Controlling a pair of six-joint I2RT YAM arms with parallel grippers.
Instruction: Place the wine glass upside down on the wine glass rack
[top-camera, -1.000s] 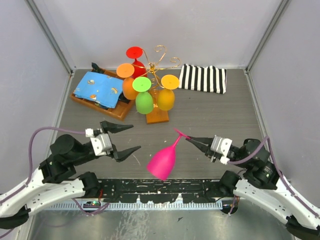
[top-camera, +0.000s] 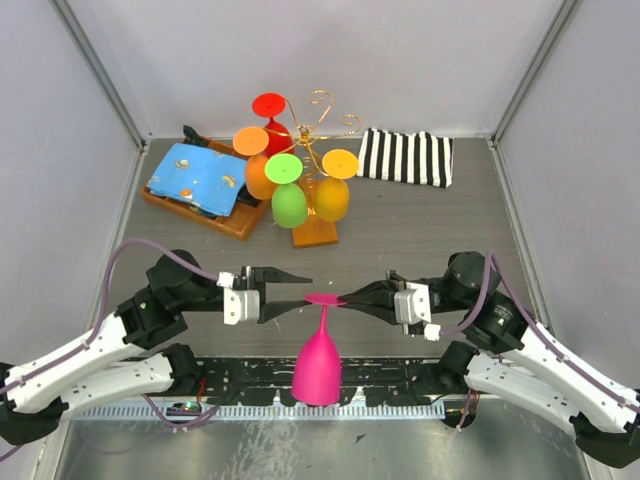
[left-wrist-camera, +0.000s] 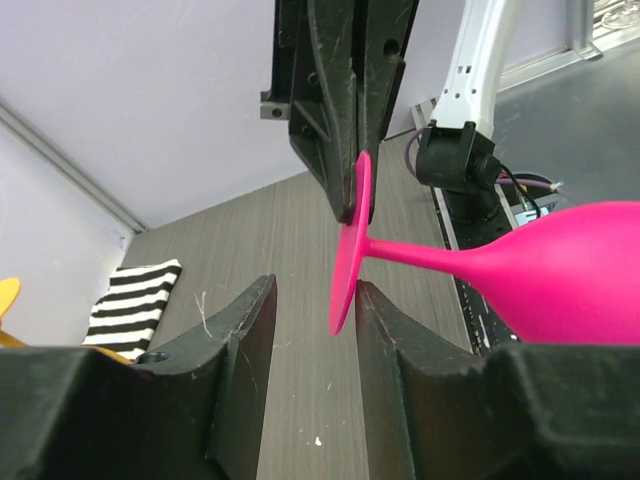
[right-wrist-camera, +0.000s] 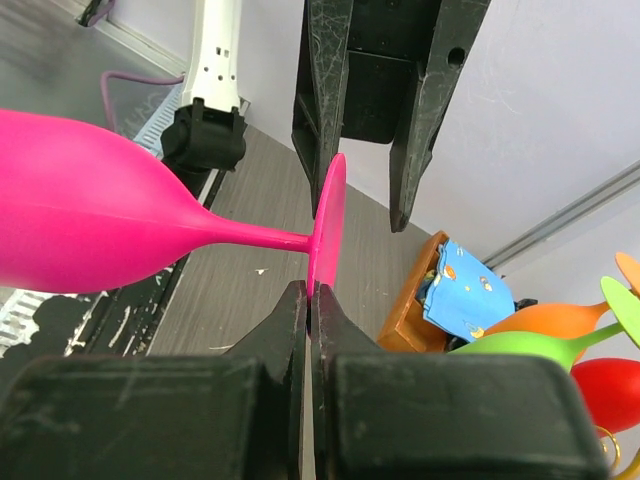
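A pink wine glass (top-camera: 318, 366) hangs upside down over the front of the table, its flat foot uppermost. My right gripper (top-camera: 341, 299) is shut on the edge of that foot; its closed fingers (right-wrist-camera: 330, 350) show in the right wrist view. From the other side my left gripper (top-camera: 310, 291) reaches in, its fingers apart. In the left wrist view the foot (left-wrist-camera: 348, 245) stands by the tip of one left finger (left-wrist-camera: 375, 320), with a gap to the other. The gold wine glass rack (top-camera: 304, 138) on a wooden base carries red, orange, green and yellow glasses.
A wooden box (top-camera: 240, 222) with a blue cloth (top-camera: 197, 178) sits left of the rack. At the back right lies a black-and-white striped cloth (top-camera: 406, 158). Bare table extends between the rack and my grippers.
The pink glass went from tilted to nearly vertical as my right gripper shifted left and toward the front. My left gripper turned level, moved right to the foot, and narrowed its fingers.
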